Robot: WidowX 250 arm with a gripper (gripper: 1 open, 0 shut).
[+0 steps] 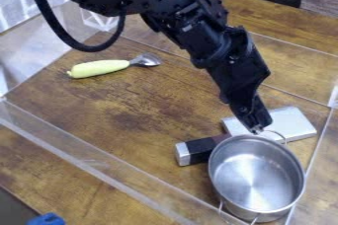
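Note:
The black gripper [251, 115] has its fingertips low over a silver rectangular block [294, 123] at the right, just above the steel pot [256, 176]; whether it is open or shut is hard to make out. A black-and-silver bar [199, 152] lies at the pot's left. A pale yellow corn-like item [95, 69] lies at the upper left beside a small silver utensil head [142, 61].
A clear-walled enclosure surrounds the wooden surface [113, 130], whose middle and left are largely free. A blue object [46, 219] sits outside at the lower left.

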